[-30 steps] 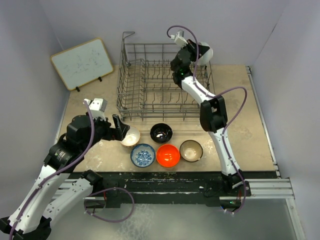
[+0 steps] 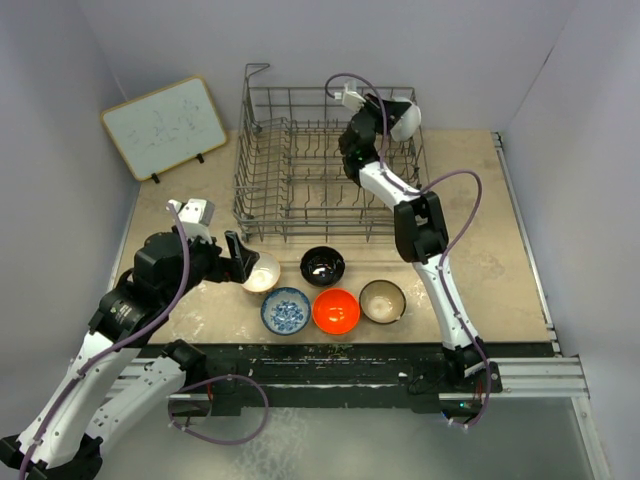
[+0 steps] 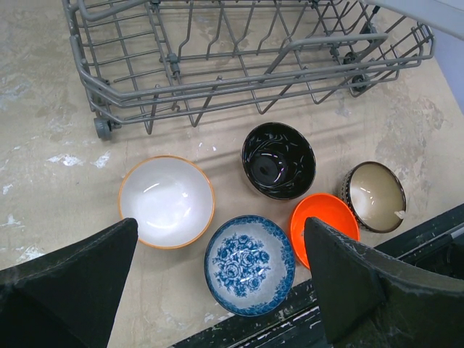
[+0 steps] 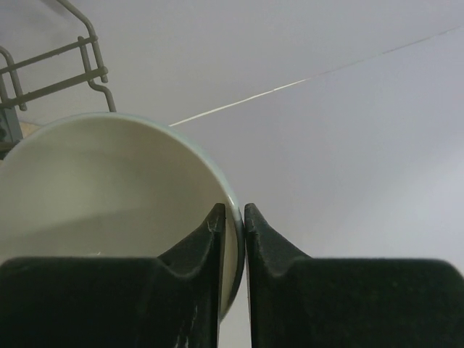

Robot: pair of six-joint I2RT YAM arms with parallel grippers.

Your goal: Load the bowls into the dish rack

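Observation:
The wire dish rack (image 2: pixel 300 210) fills the back middle. My right gripper (image 2: pixel 392 112) is at its back right corner with a white bowl (image 4: pixel 109 188), whose rim lies between or against the fingers; how firmly they grip is unclear. Over the front left, my left gripper (image 2: pixel 240 252) is open and empty above a white bowl with orange rim (image 3: pixel 165 199). A black bowl (image 2: pixel 322 266), a blue floral bowl (image 2: pixel 286 311), an orange bowl (image 2: pixel 336 311) and a beige bowl (image 2: pixel 383 301) stand in front of the rack.
A small whiteboard (image 2: pixel 163 125) leans at the back left. Walls close in the back and both sides. The counter is clear right of the rack, apart from my right arm crossing it.
My right gripper and the white bowl have moved slightly down in the top view at the rack's back right corner. The left arm and the front bowls are unchanged.

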